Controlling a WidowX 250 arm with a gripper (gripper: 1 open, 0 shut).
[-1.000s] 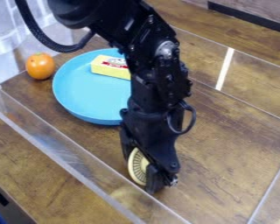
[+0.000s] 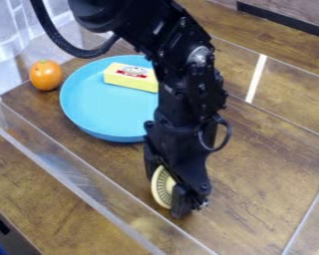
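The black gripper (image 2: 175, 181) reaches down to the wooden surface at the lower middle, shut on a pale yellow round object with dark ribbed markings (image 2: 162, 187). The gripper hides much of that object, so its full shape cannot be seen.
A blue plate (image 2: 99, 112) lies behind and left of the gripper, with a yellow-and-white box (image 2: 129, 76) on it. An orange fruit (image 2: 45, 75) sits at the far left. A clear ridge runs along the lower left. The wooden surface to the right is clear.
The gripper has shifted very slightly, and the pale yellow object stays at nearly the same spot between its fingers.
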